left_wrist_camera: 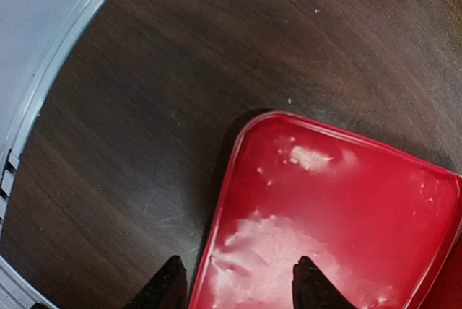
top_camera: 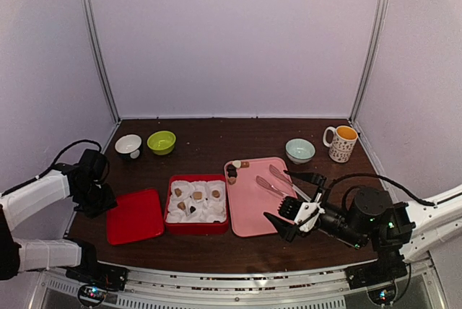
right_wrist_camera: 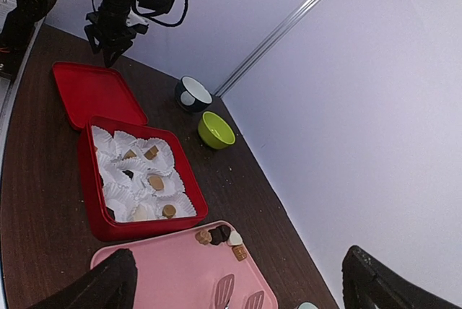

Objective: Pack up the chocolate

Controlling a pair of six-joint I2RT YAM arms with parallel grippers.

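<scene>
The red box [top_camera: 196, 226] holds white paper cups with pieces of chocolate; its red lid [top_camera: 134, 216] lies flat to its left. More chocolates [right_wrist_camera: 219, 234] sit on the pink tray [top_camera: 253, 219]. My left gripper is low at the lid's corner, its fingertips apart with nothing visible between them. My right gripper hangs over the pink tray's right side, open and empty.
A black-and-white bowl [top_camera: 129, 144], green bowl [top_camera: 162, 143], pale bowl [top_camera: 299, 150] and mug [top_camera: 341, 146] stand at the back, with tongs on the pink tray. Bare table lies at the centre back.
</scene>
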